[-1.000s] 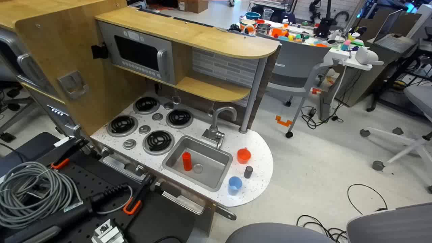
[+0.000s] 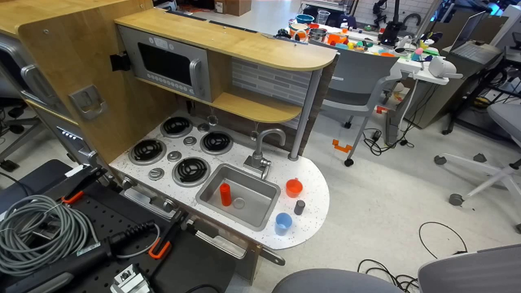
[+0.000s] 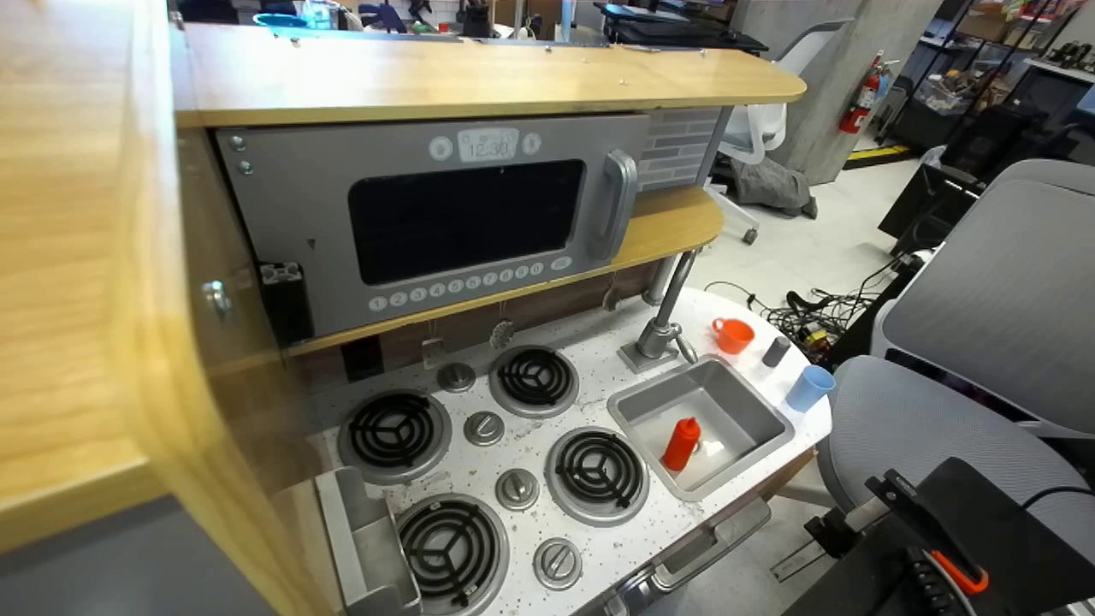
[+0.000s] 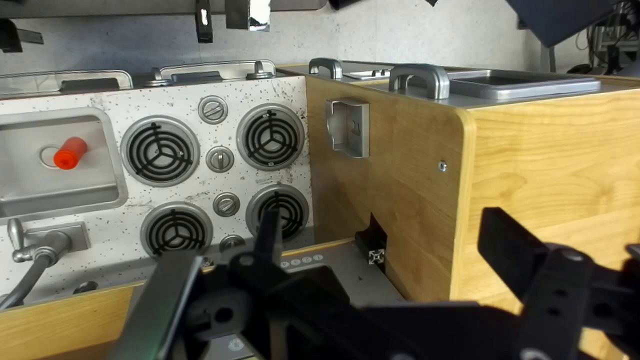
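In the wrist view my gripper is open, its black fingers (image 4: 510,249) spread wide apart with nothing between them. It hangs high over the toy kitchen, above the microwave and wooden side panel. A red bottle (image 3: 682,443) stands upright in the grey sink (image 2: 267,207), beside the drain. Right of the sink, on the white counter, are an orange-red cup (image 2: 294,188), a small dark grey cylinder (image 2: 299,207) and a blue cup (image 2: 283,224). Neither exterior view shows the gripper.
Black-ringed burners (image 3: 595,467) and several knobs fill the counter left of the sink. A microwave (image 3: 431,205) and wooden shelf (image 2: 259,106) overhang the back. The faucet (image 2: 261,146) rises behind the sink. A tall wooden panel (image 4: 390,180) walls the left end.
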